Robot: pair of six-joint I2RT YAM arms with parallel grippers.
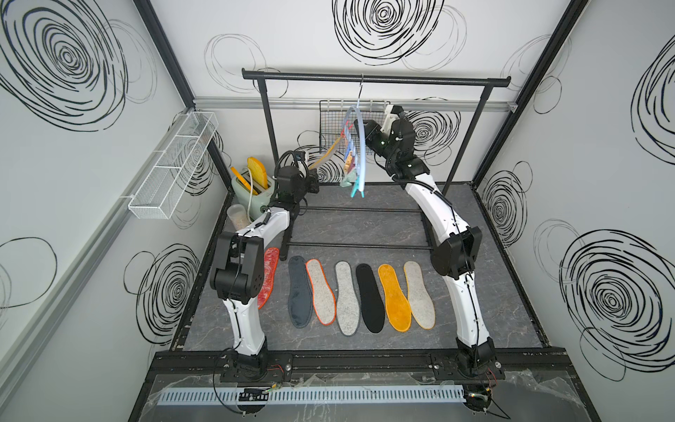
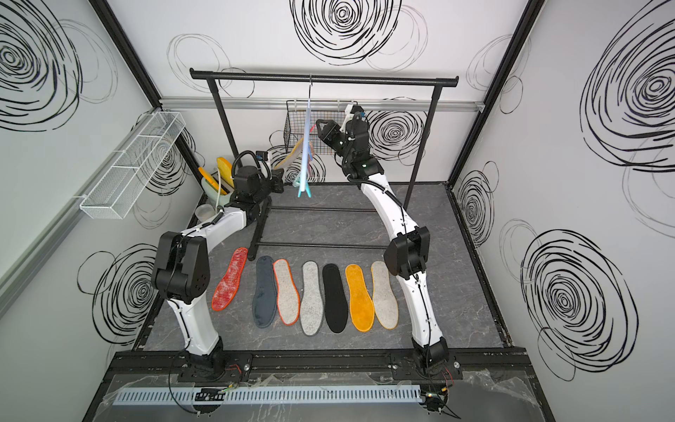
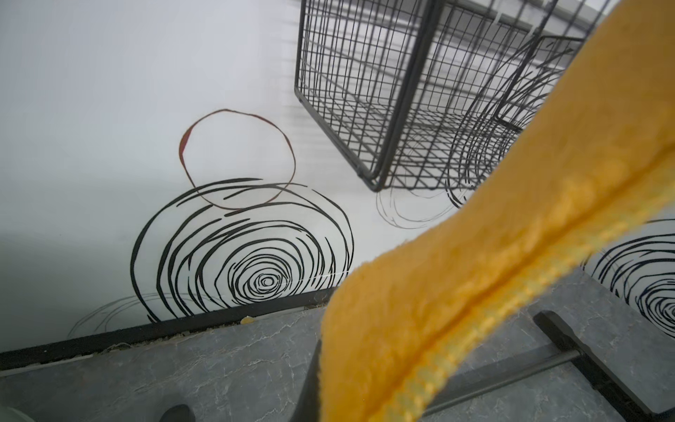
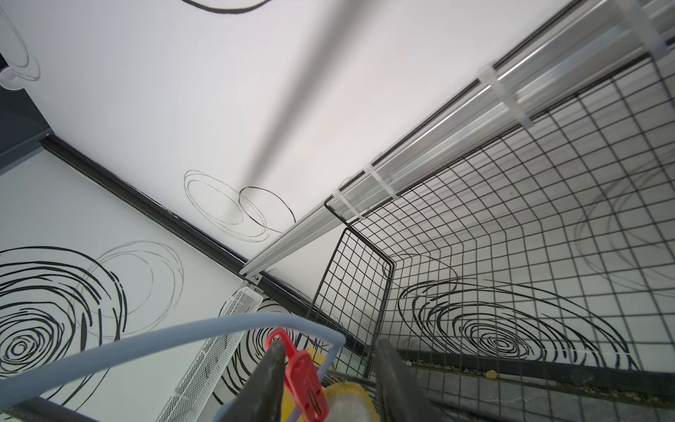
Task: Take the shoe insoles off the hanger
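A blue hanger (image 1: 360,147) with several clips hangs from the rack's bar, just left of my right gripper (image 1: 369,132). In the right wrist view its blue bar (image 4: 175,340) and red clip (image 4: 306,383) are close by my blurred, parted fingertips. My left gripper (image 1: 309,179) is low left of the hanger, with a yellow insole (image 3: 478,239) reaching from there up toward the hanger and filling much of the left wrist view; its fingers are hidden there. Several loose insoles (image 1: 393,295) lie in a row on the floor, with a red one (image 2: 229,277) at the left.
A black wire basket (image 3: 365,91) hangs on the back wall behind the hanger. A white wire shelf (image 1: 172,161) is on the left wall. A green bin (image 1: 260,200) with yellow items stands at the back left. The rack (image 1: 443,81) spans above.
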